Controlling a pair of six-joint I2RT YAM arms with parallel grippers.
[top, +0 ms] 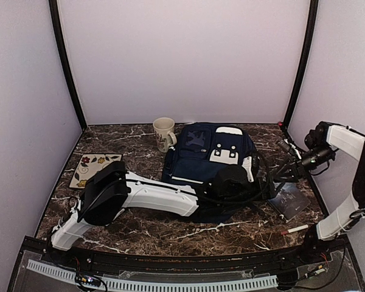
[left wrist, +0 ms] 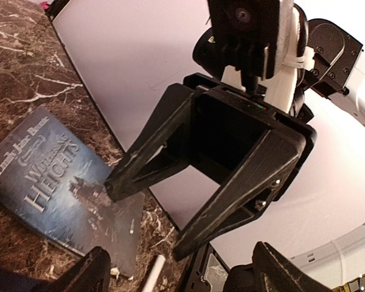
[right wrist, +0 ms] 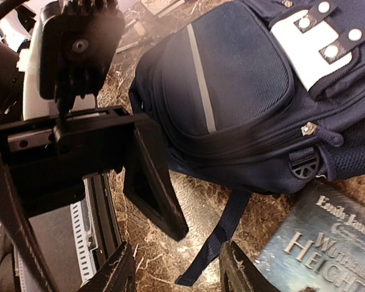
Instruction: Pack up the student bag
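Observation:
The dark "Wuthering Heights" book [top: 290, 201] lies on the table to the right of the navy backpack [top: 198, 164]; its cover shows in the left wrist view [left wrist: 61, 182] and partly in the right wrist view [right wrist: 328, 249]. My left gripper is open above the table by the book, with nothing between its fingers. My right gripper stands part open, its fingers [right wrist: 118, 274] apart and empty. From above, both grippers hover close together by the bag's right side, partly covering the book. The left arm hides the bag's lower part.
A white mug [top: 164, 134] stands behind the bag's left side. A flowered square board [top: 91, 170] lies at the left, partly behind the left arm. A whitish marker [top: 295, 229] rests near the front right. The back left of the table is clear.

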